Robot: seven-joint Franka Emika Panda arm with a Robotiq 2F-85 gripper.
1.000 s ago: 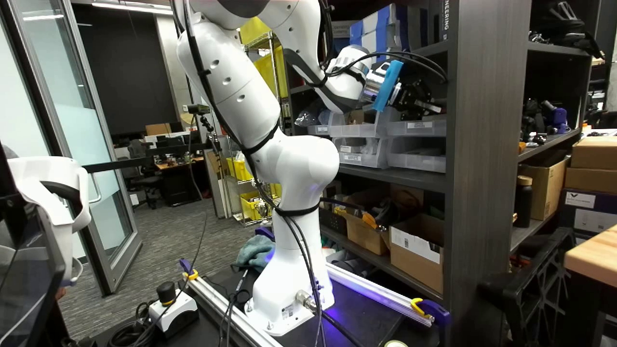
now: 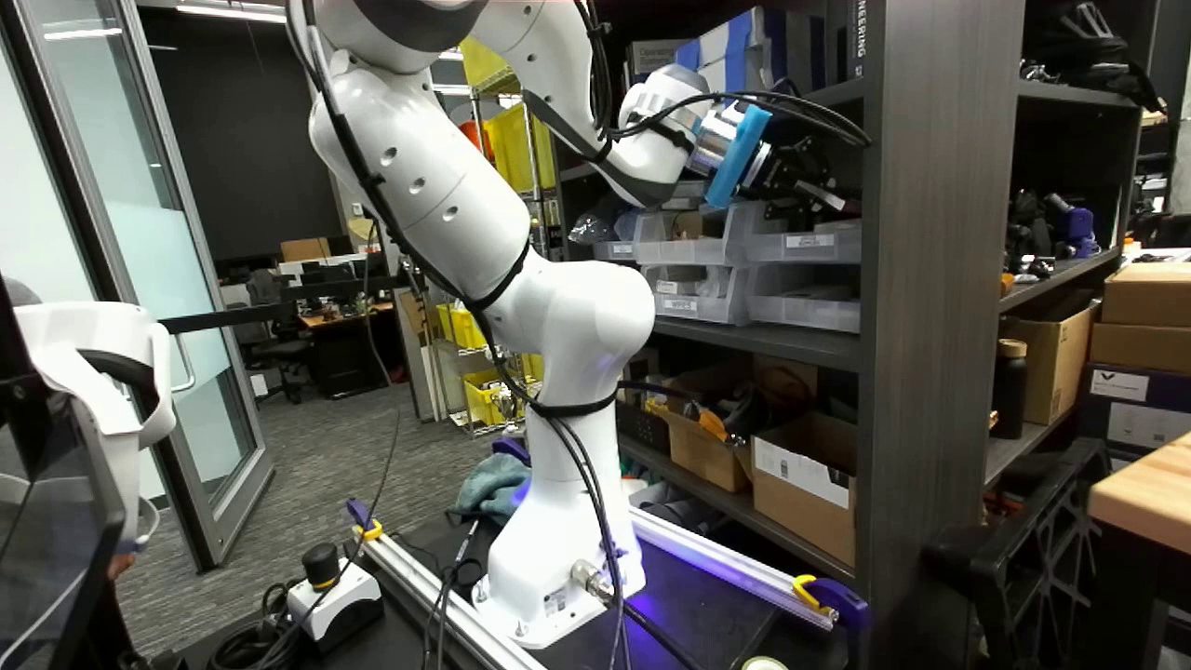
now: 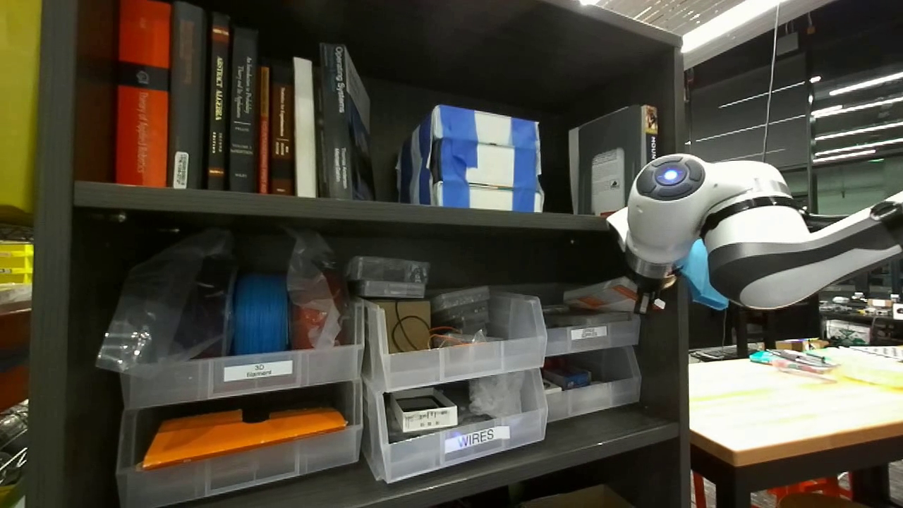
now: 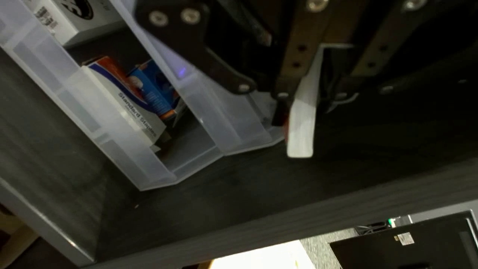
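A narrow white item (image 4: 301, 134), with a trace of red along its left edge, sticks out from my gripper in the wrist view. The fingers are closed on it; its upper part is hidden among the dark fingers. From the first exterior view, the gripper (image 2: 798, 184) is at the front of the shelf, above the upper right clear bin (image 2: 806, 244). The second exterior view has the gripper (image 3: 650, 298) at the right end of the shelf, close to that bin's label; much of the held white-and-orange box shows there, left of the fingers.
Clear bins stand stacked on the middle shelf, including the labelled wires bin (image 3: 475, 437). A staples box (image 4: 123, 101) lies in a bin left of the gripper. The shelf's upright side (image 3: 681, 279) is close on the right, and the book shelf (image 3: 338, 206) is overhead.
The arm has leaned back a little. My gripper is slightly higher and farther left in the first exterior view. The bins have not moved.
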